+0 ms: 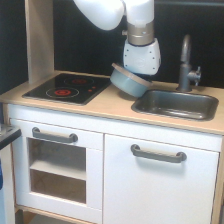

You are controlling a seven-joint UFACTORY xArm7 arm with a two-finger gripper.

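Note:
A blue-grey pot (127,84) is at the left edge of the sink, tilted with its right side lower. The white hand of my gripper (139,71) is right above the pot, at its rim on the right. Its fingers are too small and hidden to make out, so whether they close on the rim cannot be told. Whether the pot's base still touches the counter is also unclear.
The dark sink (176,104) with a grey faucet (187,66) lies to the right. A black stove top (68,88) with reddish rings is on the left, bare. Below are an oven door (60,165) and a white cabinet door (158,185) with grey handles.

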